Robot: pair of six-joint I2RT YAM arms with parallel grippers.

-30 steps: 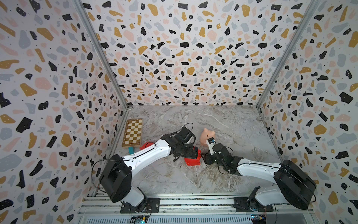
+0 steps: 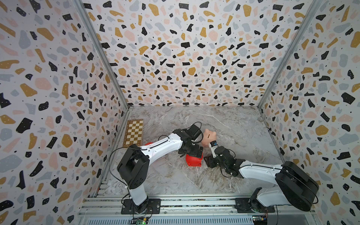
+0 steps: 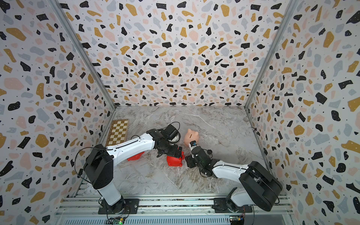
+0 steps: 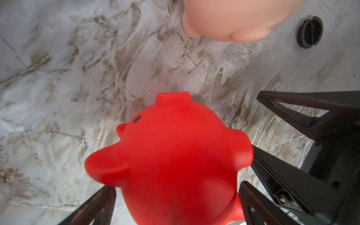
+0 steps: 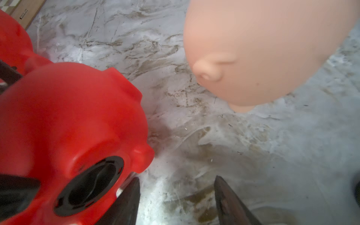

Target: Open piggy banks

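A red piggy bank (image 2: 193, 160) lies between the grippers; in the right wrist view (image 5: 71, 120) its round black-rimmed hole (image 5: 88, 186) faces right. My left gripper (image 2: 189, 151) hangs over it, fingers open; a black plug (image 4: 309, 32) lies on the table in the left wrist view. My right gripper (image 3: 189, 162) stands low right of it, fingers (image 5: 229, 200) apart with bare table between them. A peach piggy bank (image 3: 191, 135) sits behind. Another red piggy bank (image 3: 135, 156) is partly hidden by the left arm.
A wooden checkered board (image 2: 133, 133) lies at the left. The back and right of the marble table (image 2: 240, 123) are clear.
My left gripper has moved back and right, its arm rising from the front left. My right gripper has moved slightly right and towards the front.
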